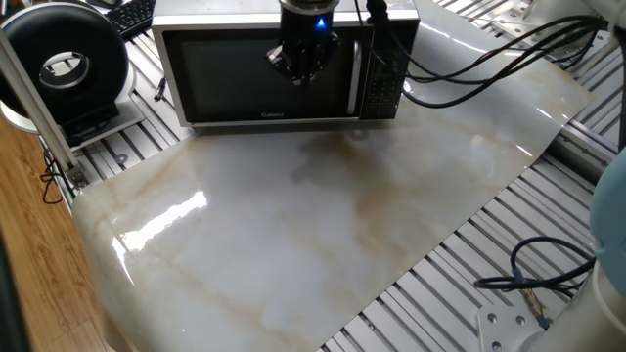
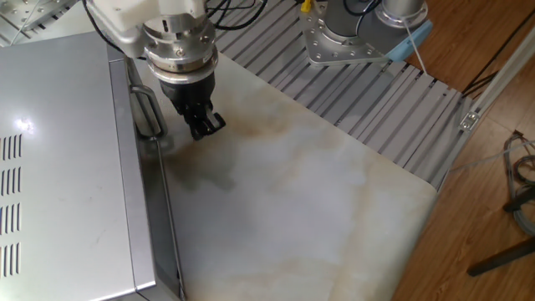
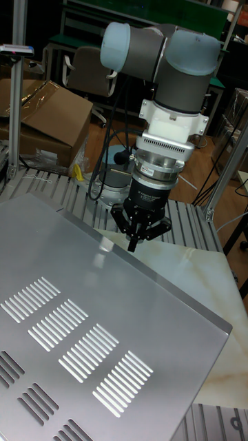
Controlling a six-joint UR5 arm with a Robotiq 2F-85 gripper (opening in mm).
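A silver microwave with a dark glass door stands at the back of the marbled sheet, its door shut. The upright door handle is on the door's right side and also shows in the other top view as a bar handle. My black gripper hangs in front of the door, left of the handle in the first view. From the opposite side, the gripper is over the sheet, apart from the handle. In the third view the gripper's fingers converge to one tip, shut, with no object visible between them.
The marbled sheet is bare in front of the microwave. Black cables loop at the right of it. A black ring-shaped device stands at the far left. Slatted metal table borders the sheet.
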